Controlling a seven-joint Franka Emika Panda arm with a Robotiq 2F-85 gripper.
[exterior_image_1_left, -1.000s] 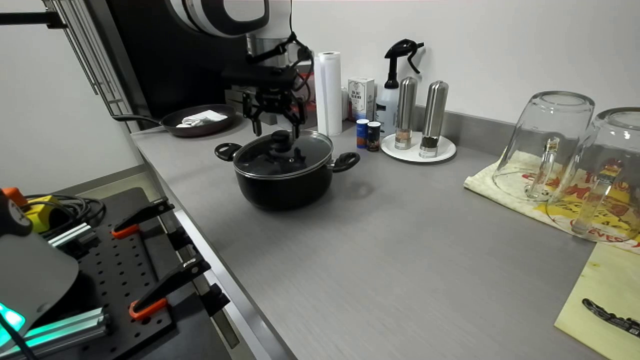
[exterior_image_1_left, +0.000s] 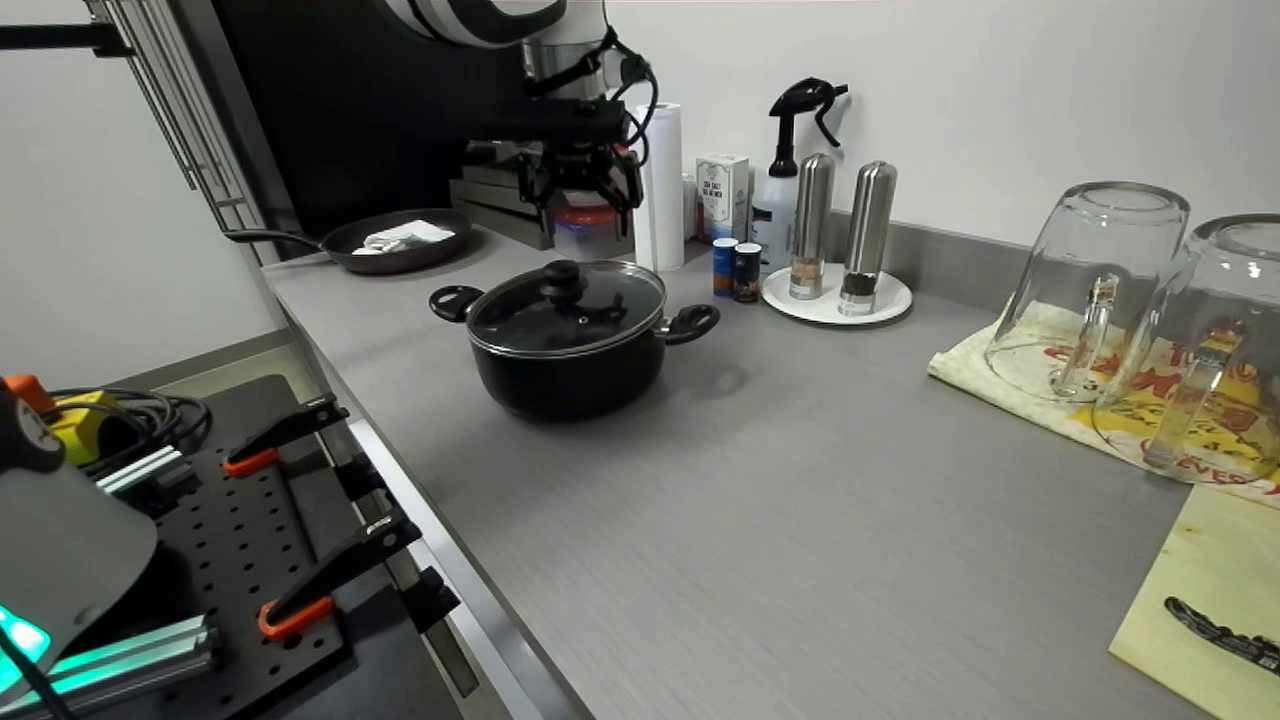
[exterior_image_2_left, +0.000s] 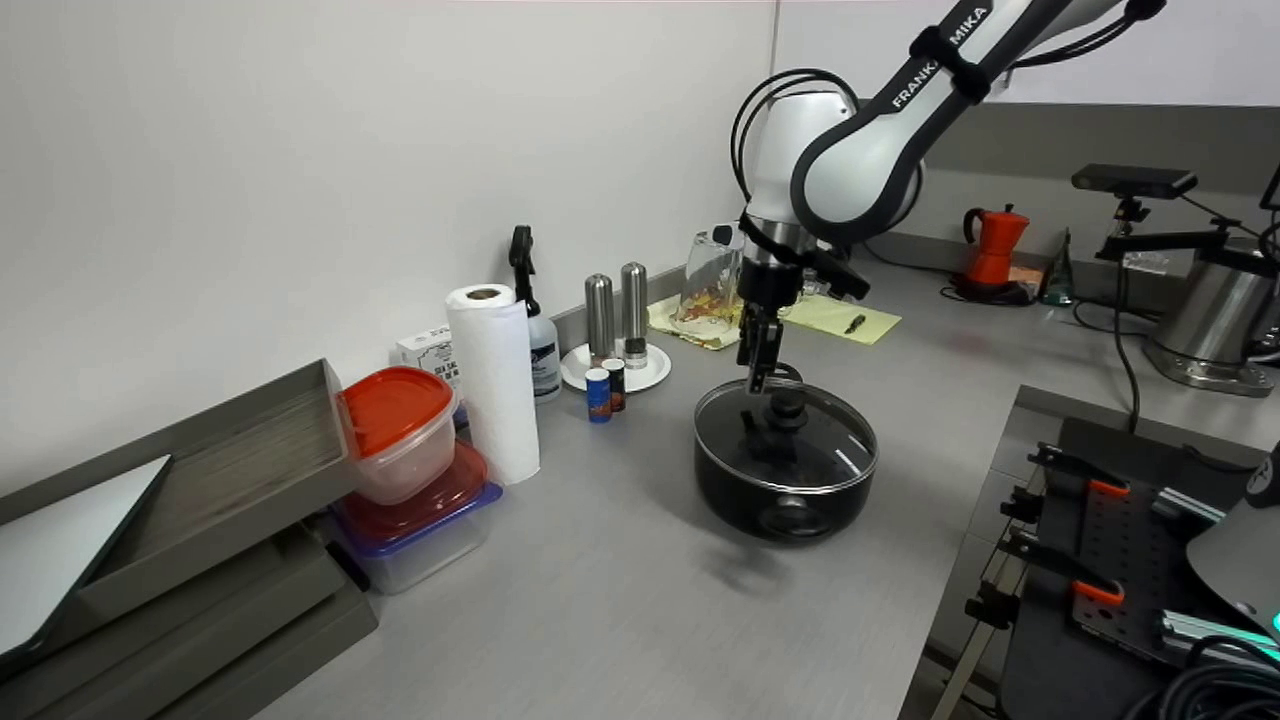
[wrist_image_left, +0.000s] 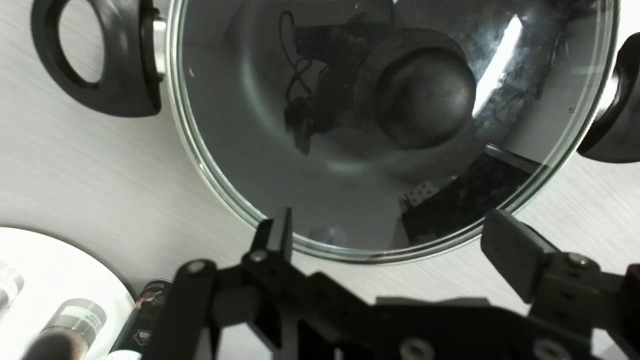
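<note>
A black two-handled pot (exterior_image_1_left: 567, 382) stands on the counter with its glass lid (exterior_image_2_left: 746, 418) in place. The lid's round black knob (wrist_image_left: 427, 96) shows in the wrist view, beyond my fingertips and off to their far side. My gripper (exterior_image_1_left: 588, 216) hangs above the lid, apart from it. In the wrist view my gripper is open, one finger (wrist_image_left: 279, 231) at left and the other at right, both over the lid's near rim. Nothing is between them.
Behind the pot stand a paper towel roll (exterior_image_1_left: 659, 188), two small shakers, a spray bottle (exterior_image_1_left: 780, 198) and a white plate (exterior_image_1_left: 828, 312) with two steel mills. Glass mugs (exterior_image_1_left: 1086, 288) stand upside down at right. The counter's front middle is free.
My gripper has risen away from the pot lid and shifted right in exterior view 1, still open. The pot and lid have not moved.
</note>
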